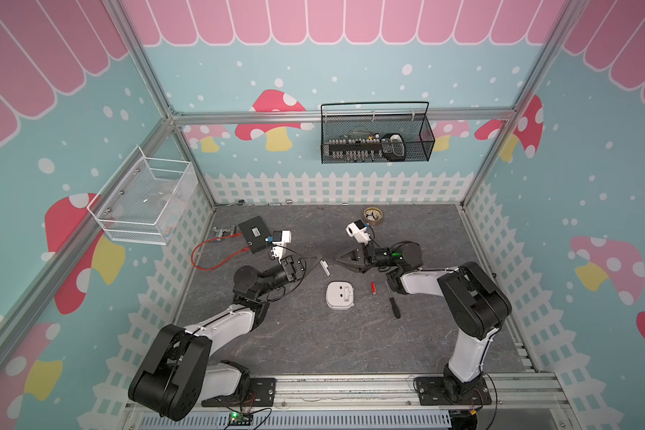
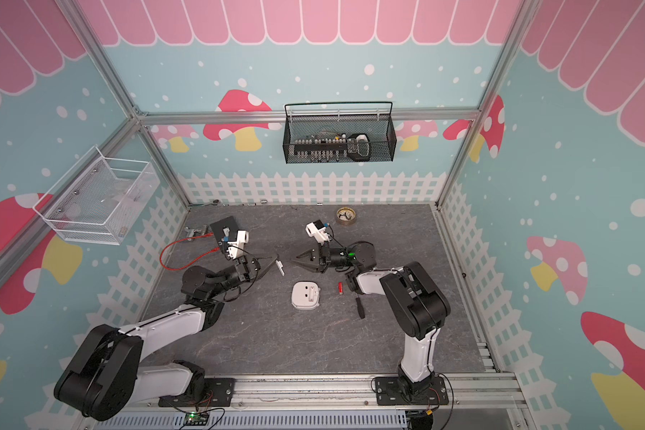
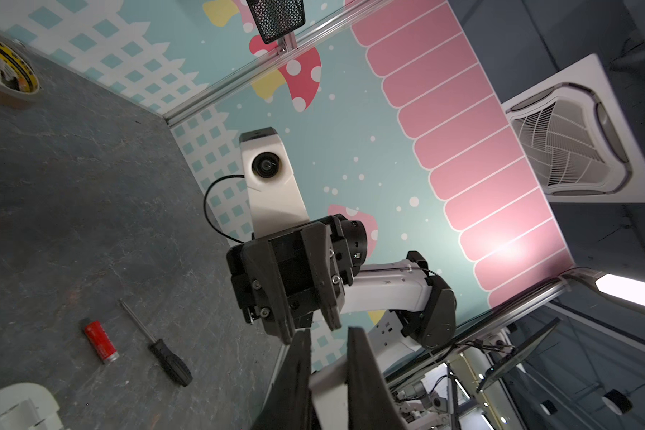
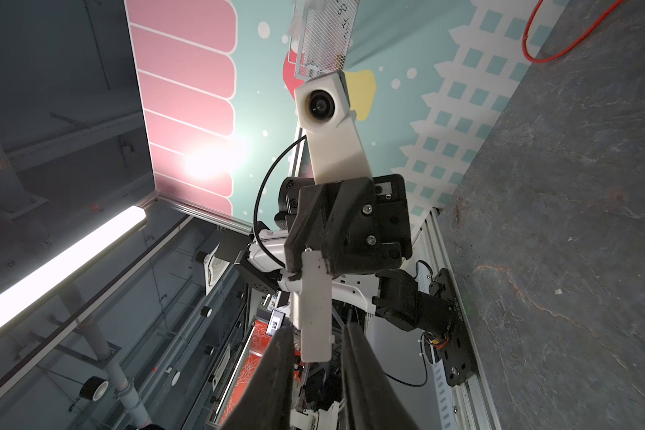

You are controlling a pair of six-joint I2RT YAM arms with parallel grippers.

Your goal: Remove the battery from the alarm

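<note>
The white alarm (image 1: 339, 294) lies open on the table, a red cylindrical battery (image 3: 100, 340) beside it to the right. A slim white piece, seemingly the cover, is held up at the fingertips of my left gripper (image 1: 319, 259); in the left wrist view it sits between the fingers. My right gripper (image 1: 337, 259) is just right of that piece, pointing at it, fingers apart and apparently empty.
A screwdriver (image 1: 394, 306) lies right of the battery. A tape roll (image 1: 372, 215) is at the back, a dark box (image 1: 251, 229) with a red cord at the back left. The front middle of the table is clear.
</note>
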